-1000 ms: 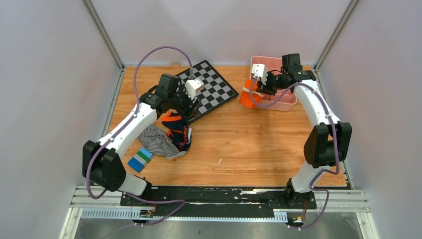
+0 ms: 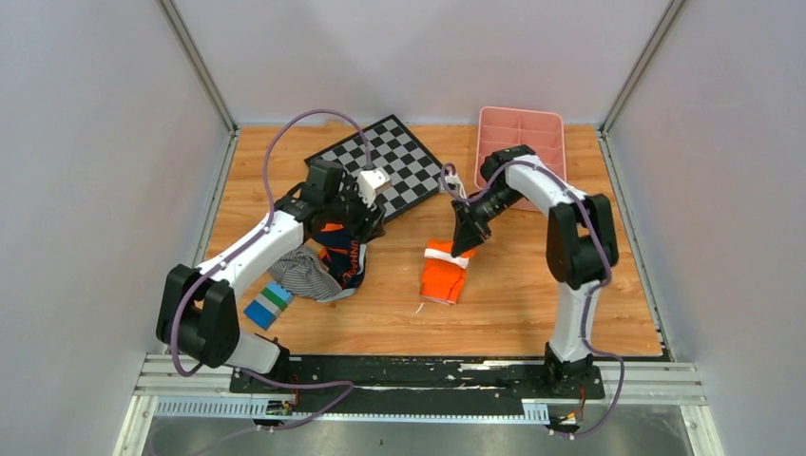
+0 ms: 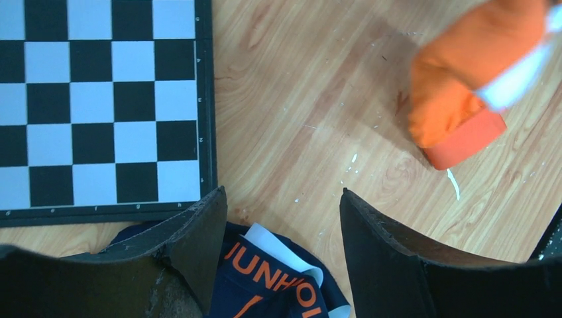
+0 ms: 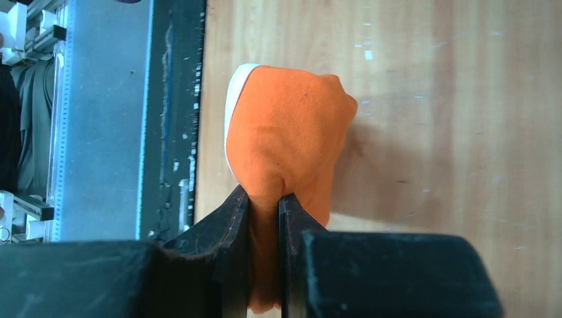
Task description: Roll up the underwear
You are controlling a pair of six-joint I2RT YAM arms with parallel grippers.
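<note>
Orange underwear (image 2: 442, 277) with a white band hangs from my right gripper, which is shut on a bunched part of it, low over the middle-front of the table. In the left wrist view its lower end rests on or near the wood, blurred at the top. My left gripper stands part open above the navy garment (image 3: 268, 265) with orange lettering, left of the orange underwear, with nothing seen between its fingers.
The checkerboard (image 2: 390, 152) lies at the back middle, a pink divided box (image 2: 504, 123) at the back right. A grey striped cloth (image 2: 299, 274) and colored blocks (image 2: 266, 304) lie at the left. The right front table is clear.
My right gripper has brought the orange underwear from beside the pink box forward and left to the table's middle. The left gripper has shifted slightly down in the top view.
</note>
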